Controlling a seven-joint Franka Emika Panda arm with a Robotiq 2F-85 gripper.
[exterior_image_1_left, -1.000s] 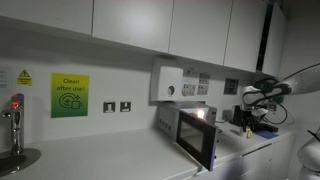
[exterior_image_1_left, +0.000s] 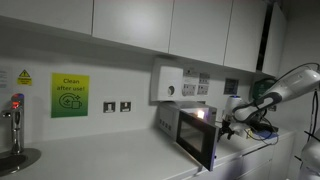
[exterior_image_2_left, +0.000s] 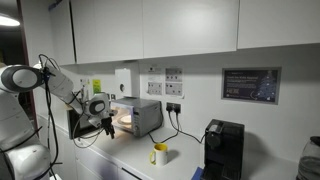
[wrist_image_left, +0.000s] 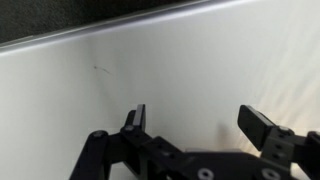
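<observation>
The microwave (exterior_image_1_left: 170, 116) stands against the wall with its dark-windowed door (exterior_image_1_left: 196, 138) swung wide open, and its lit interior shows. In exterior view 2 its body (exterior_image_2_left: 148, 115) is behind my gripper (exterior_image_2_left: 108, 130). Just right of the open door in exterior view 1 is my gripper (exterior_image_1_left: 226, 131), pointing down over the counter. In the wrist view the gripper is open, its two fingers (wrist_image_left: 138, 118) far apart with nothing between them. Below them spreads a smooth pale surface (wrist_image_left: 170, 75), dark beyond its top edge; which part this belongs to I cannot tell.
A yellow-and-white mug (exterior_image_2_left: 159, 154) stands on the counter (exterior_image_2_left: 125, 150), with a black coffee machine (exterior_image_2_left: 224, 150) to its right. Wall cupboards (exterior_image_1_left: 210, 35) hang overhead. The counter left of the microwave is clear up to the sink tap (exterior_image_1_left: 16, 125).
My arm has reached leftward in exterior view 1, bringing the gripper from the right part of the counter close to the open microwave door. The door looks unmoved.
</observation>
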